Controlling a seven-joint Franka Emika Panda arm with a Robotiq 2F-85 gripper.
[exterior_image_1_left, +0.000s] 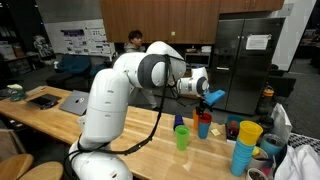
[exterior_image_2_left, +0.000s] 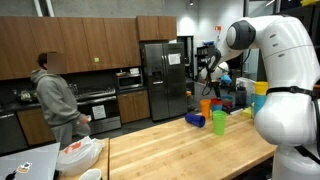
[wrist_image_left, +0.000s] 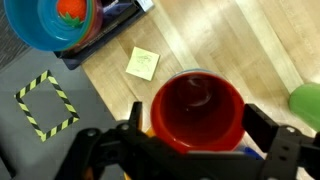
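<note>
A red cup (wrist_image_left: 197, 110) stands right below my gripper in the wrist view, its mouth facing up and empty. My gripper is open, with one dark finger (wrist_image_left: 128, 133) at the left of the cup's rim and the other at the right. In exterior view 1 the gripper (exterior_image_1_left: 205, 101) hangs above the red cup (exterior_image_1_left: 205, 117), which appears to have blue below it. How far the fingers reach down beside the rim is hard to tell.
Close by are an orange cup (exterior_image_2_left: 205, 106), a blue cup (exterior_image_2_left: 195, 119) on its side and a green cup (exterior_image_1_left: 181, 137). Stacked yellow and blue cups (exterior_image_1_left: 243, 148) and bins crowd the right side. Bare tabletop (exterior_image_2_left: 150, 150) lies opposite. A small yellow note (wrist_image_left: 142, 63) lies near the red cup.
</note>
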